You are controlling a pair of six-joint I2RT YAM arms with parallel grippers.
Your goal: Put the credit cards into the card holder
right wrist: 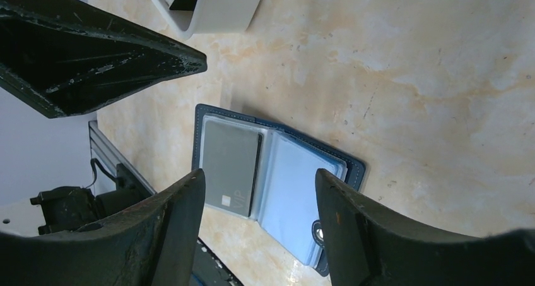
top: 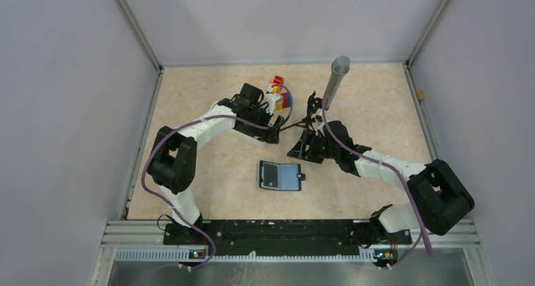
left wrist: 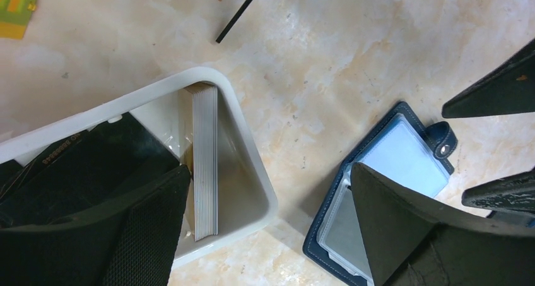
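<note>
The card holder [top: 291,177], dark blue with stitched edges, lies open on the table. One side bears a grey card [right wrist: 230,166] marked VIP; pale clear sleeves [right wrist: 295,191] fill the other. Beside it, a white box [left wrist: 243,147] contains dark cards [left wrist: 104,153], one with embossed digits, and a stack of white-edged cards [left wrist: 205,166] on edge. My left gripper stands open across the box's end, one finger over the dark cards beside the stack and the other outside, over the holder. Open and empty, my right gripper hovers above the holder; contact is not visible.
Colourful blocks [top: 281,95] sit behind the left gripper. A thin black rod [left wrist: 238,14] lies beyond the box. At the back right rises a grey pole [top: 337,77]. The two grippers are close together; the table's right and front left are bare.
</note>
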